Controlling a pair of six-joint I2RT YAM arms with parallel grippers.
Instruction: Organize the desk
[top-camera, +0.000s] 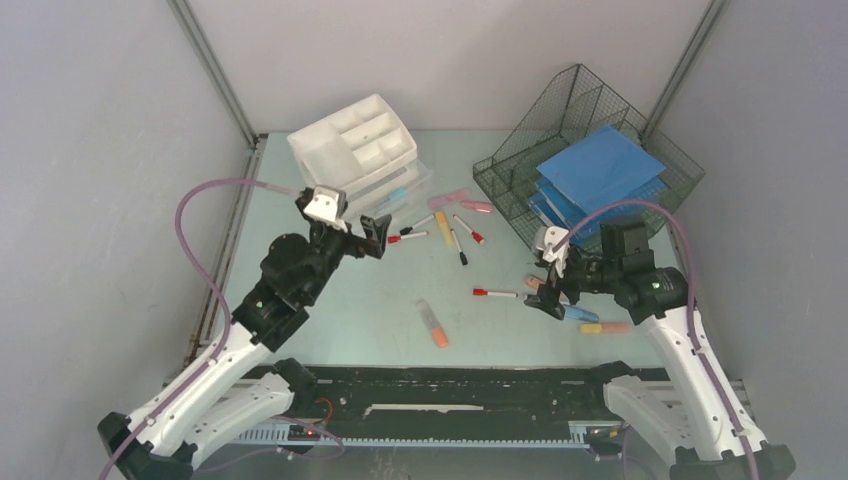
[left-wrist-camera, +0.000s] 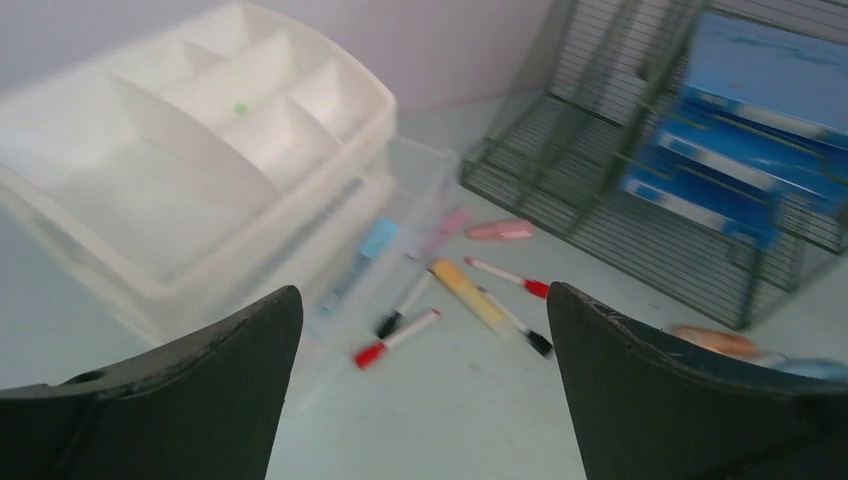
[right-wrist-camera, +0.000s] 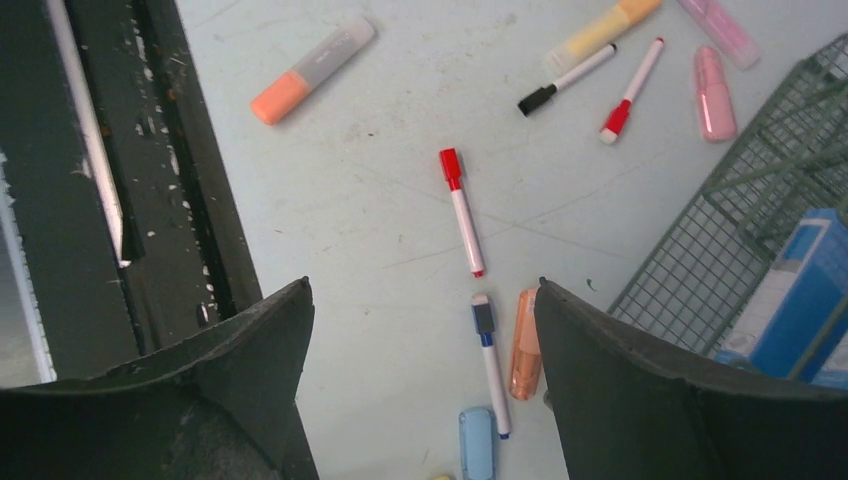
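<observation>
My left gripper (top-camera: 372, 232) stands open above the desk, in front of the white organizer (top-camera: 352, 145) and its clear drawer, which holds a blue item (left-wrist-camera: 372, 250). My right gripper (top-camera: 548, 298) is open over the right side, nothing between its fingers. Below it in the right wrist view lie a black-capped marker (right-wrist-camera: 492, 370), an orange stick (right-wrist-camera: 525, 350) and a blue one (right-wrist-camera: 476, 440). A red-capped marker (right-wrist-camera: 463, 215) lies mid-desk, an orange-tipped highlighter (top-camera: 433, 325) near the front. More markers, a yellow highlighter (top-camera: 444, 229) and pink items (top-camera: 477, 206) lie at the centre back.
A wire mesh rack (top-camera: 505, 180) with blue folders (top-camera: 595, 160) fills the back right. The front-left desk surface (top-camera: 300, 340) is clear. The dark front edge rail (top-camera: 500, 380) runs along the near side.
</observation>
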